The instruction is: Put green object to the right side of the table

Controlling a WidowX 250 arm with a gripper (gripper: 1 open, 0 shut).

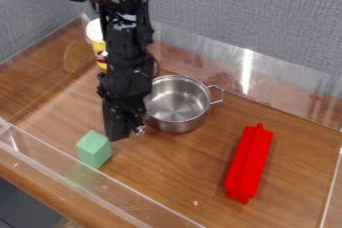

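Observation:
The green block (94, 149) lies on the wooden table near the front left, close to the clear front barrier. Just behind and to the right of it hangs my black gripper (123, 130), pointing down. A small gap shows between the gripper's tip and the block. The fingers are dark and overlap in this view, so their spacing is hidden.
A metal pot (179, 103) with side handles stands right beside the arm. On the right lies a long red object (249, 163). A yellow and white container (98, 44) stands at the back left. Bare table (194, 167) separates the block from the red object.

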